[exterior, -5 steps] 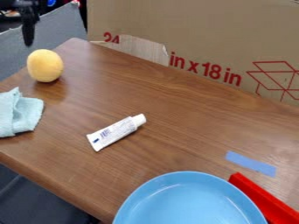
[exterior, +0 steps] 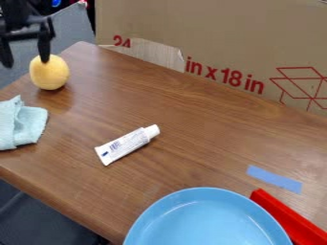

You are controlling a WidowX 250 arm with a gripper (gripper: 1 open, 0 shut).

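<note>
The black gripper (exterior: pixel 25 52) is at the top left, open, its fingers pointing down just above and to the left of a yellow egg-shaped object (exterior: pixel 50 74). A light blue cloth (exterior: pixel 18 124) lies at the table's left edge. A white tube (exterior: pixel 126 144) lies near the middle of the wooden table. A blue plate (exterior: pixel 205 226) is at the bottom, partly out of frame.
A red object (exterior: pixel 288 217) and a small blue strip (exterior: pixel 273 178) lie at the right. A cardboard box (exterior: pixel 217 38) stands along the back. The table's middle and right are mostly clear.
The gripper has come down and shifted slightly toward the yellow object, with more of it now in view. The objects on the table have not moved.
</note>
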